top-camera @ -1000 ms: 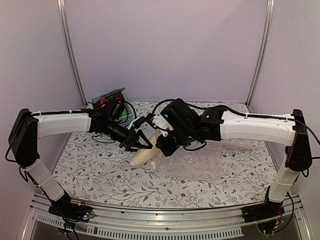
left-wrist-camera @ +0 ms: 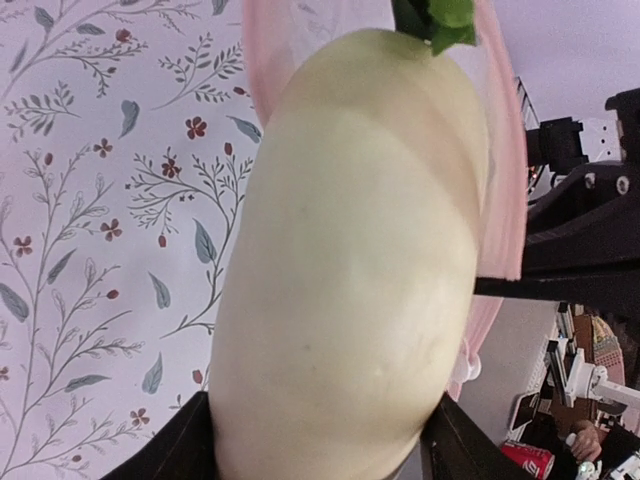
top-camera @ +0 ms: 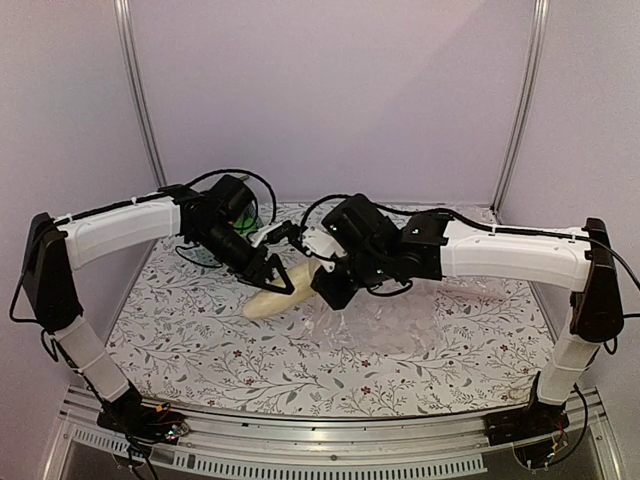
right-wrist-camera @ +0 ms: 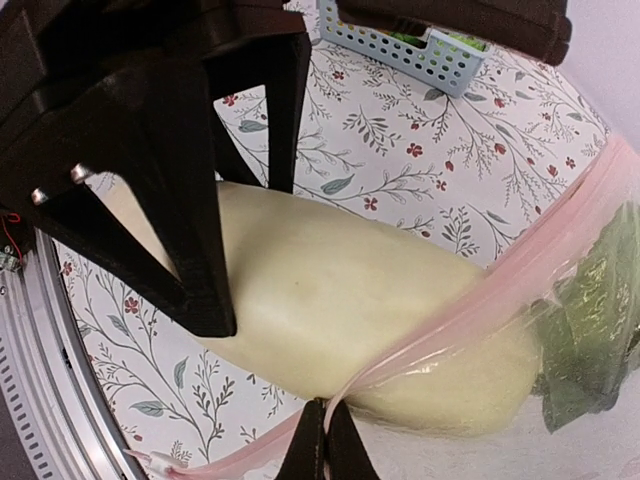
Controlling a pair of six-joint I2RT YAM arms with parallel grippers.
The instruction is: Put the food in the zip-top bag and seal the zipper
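Note:
A long cream-coloured vegetable [top-camera: 268, 305], perhaps a radish, is held by my left gripper, shut around its near end. In the left wrist view its far end reaches between the pink edges of the clear zip top bag [top-camera: 385, 325]. My right gripper is shut on the bag's pink rim [right-wrist-camera: 420, 345]. The right wrist view shows the vegetable's front end behind the clear plastic. Something green and leafy [right-wrist-camera: 590, 310] lies inside the bag, beyond that end.
A light blue basket [right-wrist-camera: 455, 65] with green things in it stands at the back left, mostly behind the left arm from above. The front of the flowered table [top-camera: 230, 375] is clear.
The vegetable and left gripper have shifted slightly, the vegetable now lying flatter. The left arm covers more of the basket.

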